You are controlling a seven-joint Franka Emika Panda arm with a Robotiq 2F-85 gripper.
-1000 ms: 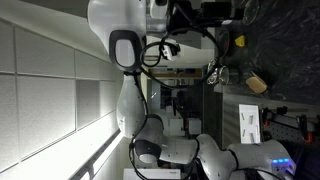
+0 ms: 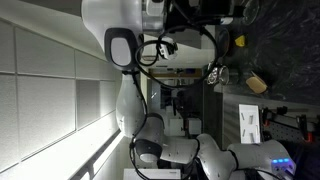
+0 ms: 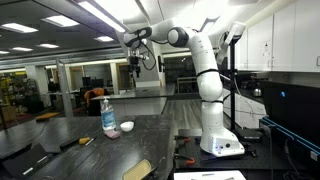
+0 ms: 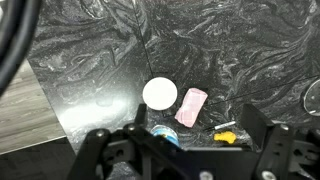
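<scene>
High above the dark counter, my gripper hangs from the raised arm. In the wrist view the gripper stands open, its fingers wide apart and nothing held. Below it on the counter are a white round bowl, a pink block-like item and a bottle with blue on it. A small yellow item lies near the right finger, beside a thin white piece. From the side, the bottle stands upright near the white bowl.
A tan piece lies near the counter's front. Black objects sit at the left. A clear round thing is at the wrist view's right edge. Open counter surrounds the bowl, and cables cross the upper left.
</scene>
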